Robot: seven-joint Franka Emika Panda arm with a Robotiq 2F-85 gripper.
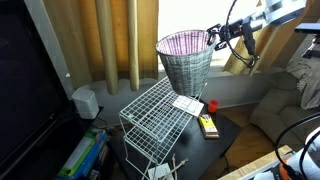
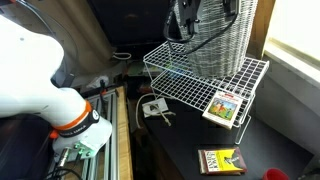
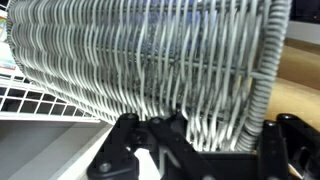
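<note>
A grey woven basket (image 1: 187, 72) with a pink lining is held up in the air over the white wire rack (image 1: 150, 128). My gripper (image 1: 216, 38) is shut on the basket's rim at its right side. In the wrist view the basket wall (image 3: 150, 60) fills most of the picture, its rim running down to the gripper. Exterior view 2 shows the basket (image 2: 225, 45) behind the arm, above the back of the rack (image 2: 190, 88). The fingertips are mostly hidden there.
A small picture box (image 2: 223, 107) is at the rack's edge. On the dark table lie a red-and-yellow packet (image 2: 221, 161) and a red cup (image 2: 275, 175). A white cube-like object (image 1: 86, 102) stands left of the rack, near several books (image 1: 85, 152).
</note>
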